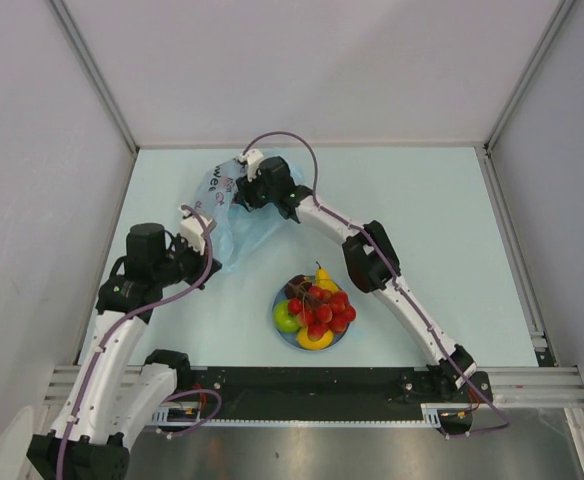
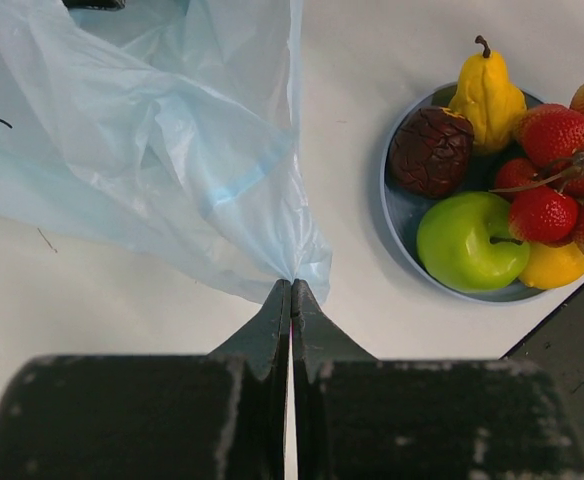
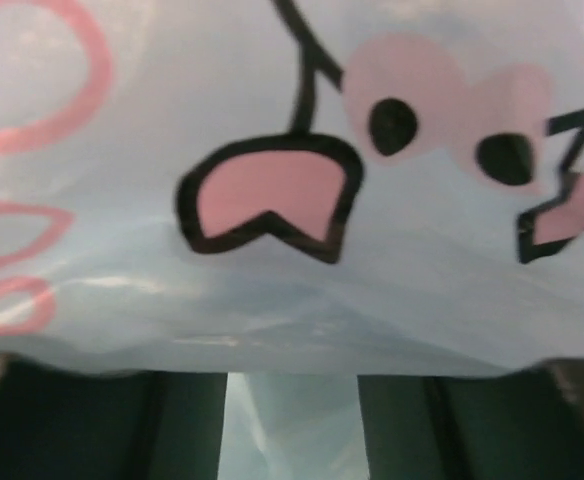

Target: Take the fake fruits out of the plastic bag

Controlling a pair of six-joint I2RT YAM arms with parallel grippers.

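Observation:
The pale blue plastic bag (image 1: 234, 230) lies at the back of the table, with printed pink and black shapes in the right wrist view (image 3: 270, 190). My left gripper is shut on a thin pinched corner of the bag. My right gripper is inside or against the bag's upper part, fingers apart with a gap between them; whatever lies beneath the plastic is hidden. A blue bowl (image 2: 392, 226) holds a green apple (image 2: 462, 240), a yellow pear (image 2: 484, 100), a dark wrinkled fruit (image 2: 427, 150) and several red fruits (image 2: 542, 212).
The bowl sits at the front middle of the white table, below the bag in the top view. The table's right side (image 1: 462, 240) is clear. Walls border the back and both sides.

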